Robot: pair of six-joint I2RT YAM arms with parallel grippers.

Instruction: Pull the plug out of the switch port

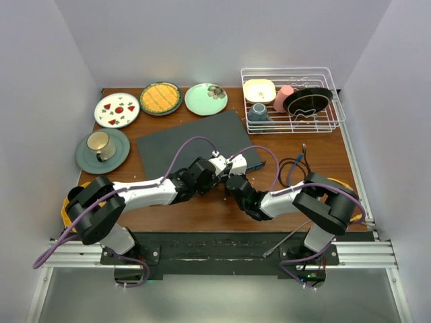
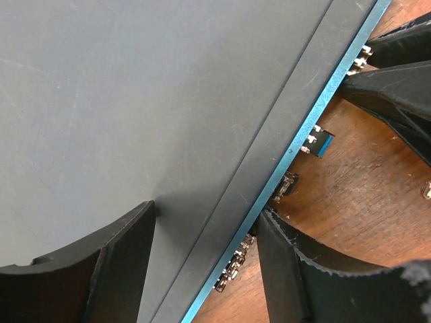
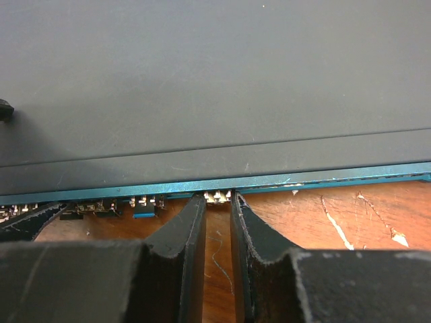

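The dark switch point(image 1: 168, 148) lies on the wooden table, its teal-edged front strip point(image 2: 296, 145) carrying small metal connectors point(image 2: 316, 140). My left gripper stands open over that edge, one finger on the grey top, the other at the connectors. My right gripper is at the same edge, its fingertips a little apart on either side of a small metal connector point(image 3: 217, 196); whether they grip it is unclear. The two grippers are close together in the top view.
A wire dish rack point(image 1: 289, 121) with cups and plates stands at the back right. Several plates point(image 1: 202, 101) line the back left. Coiled cables point(image 1: 296, 165) lie on the right side.
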